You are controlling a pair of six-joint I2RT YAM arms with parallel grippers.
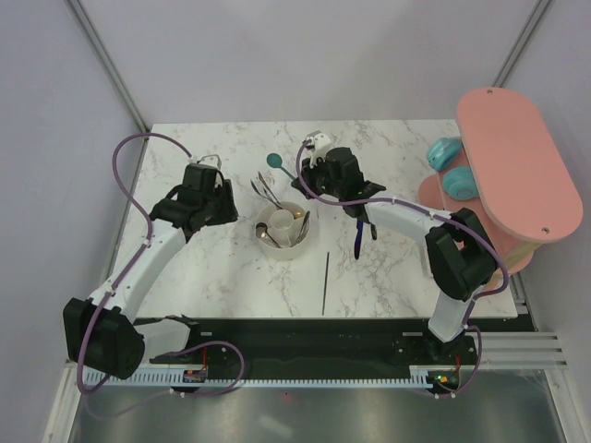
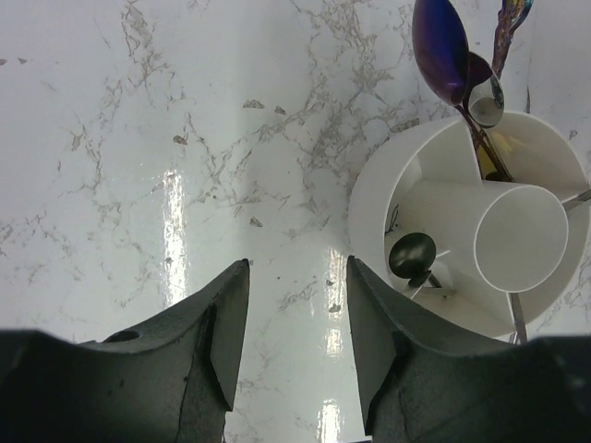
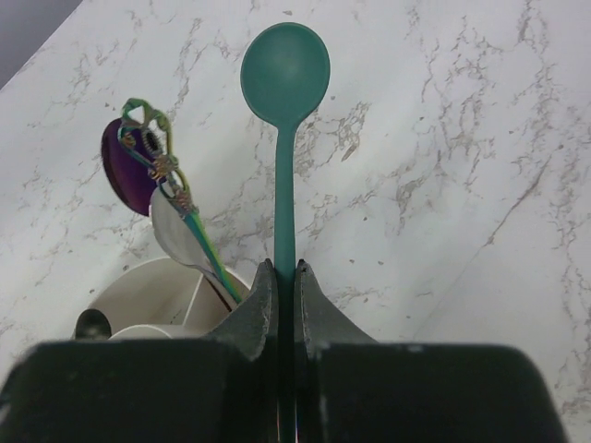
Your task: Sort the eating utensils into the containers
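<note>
A white round divided container [image 1: 266,242] with a central cup [image 2: 522,238] stands mid-table, holding several utensils. Among them, a dark spoon [image 2: 412,255] lies in its near section, while a purple spoon [image 2: 440,51] and an ornate green-gold handle [image 3: 199,231] stick out at the back. My right gripper is shut on the handle of a teal spoon [image 3: 285,78]; its bowl [image 1: 274,161] points up and left in the top view, clear of the container behind its rim. Left of the container, my left gripper hangs open above bare marble, nothing between its fingers.
A blue-handled utensil [image 1: 358,240] and a short dark one [image 1: 374,232] lie right of the container, partly under the right arm. One thin dark stick [image 1: 325,284] lies nearer the front. A pink shelf [image 1: 517,157] with teal items [image 1: 459,183] borders the right side.
</note>
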